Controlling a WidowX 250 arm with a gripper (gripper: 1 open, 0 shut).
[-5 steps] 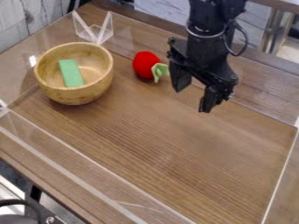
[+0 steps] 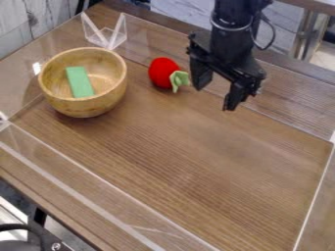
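My black gripper (image 2: 217,80) hangs above the table at the upper middle, its fingers spread apart, with nothing visible between them. Left of it lies a red object (image 2: 163,71) with a pale green top, close to one finger. A tan bowl (image 2: 109,103) at the left holds a green block (image 2: 78,83).
The wooden table (image 2: 197,176) is clear across its middle and front. A clear V-shaped stand sits at the top left near the wall, and a cable rises behind the arm. A dark round object sits at the bottom left edge.
My gripper has moved slightly up and back, a little to the left. The bowl and red object appear unmoved.
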